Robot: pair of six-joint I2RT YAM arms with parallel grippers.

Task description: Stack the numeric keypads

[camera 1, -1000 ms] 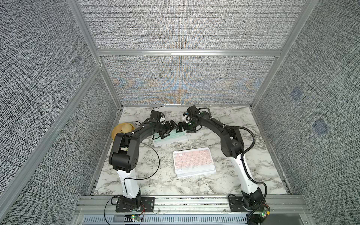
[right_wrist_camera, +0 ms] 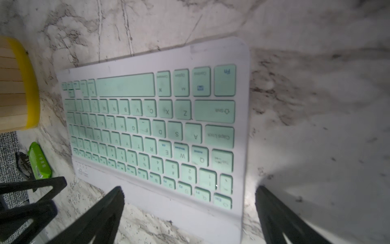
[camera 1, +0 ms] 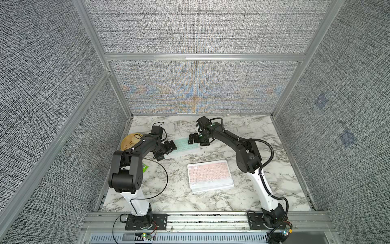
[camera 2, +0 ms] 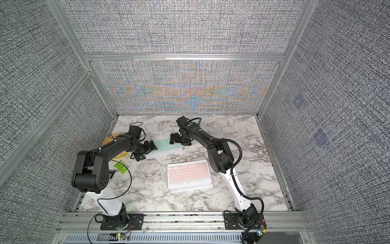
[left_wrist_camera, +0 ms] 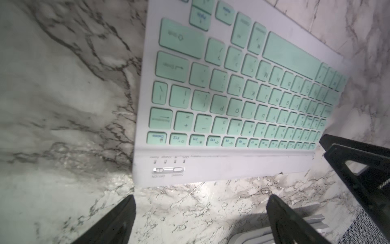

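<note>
A white keyboard with mint-green keys lies flat on the marble table, turned at a slant. Over its left end stands my left gripper, open; in the left wrist view its fingers are wide apart with only table between them. My right gripper, also open, is at the keyboard's right end. In the right wrist view the green keyboard's end edge shows between the spread fingers, not gripped. Nearer the front, a white keyboard with pink keys lies on top of other white keyboard-like slabs.
At the far left a round yellow-rimmed wooden bowl is partly hidden by my left arm. A green packet lies in front of it. Right and back parts of the table are clear.
My left gripper has drawn back leftward and toward the front. The right gripper shifted left and slightly lower. The green keyboard has moved slightly left since a second ago.
</note>
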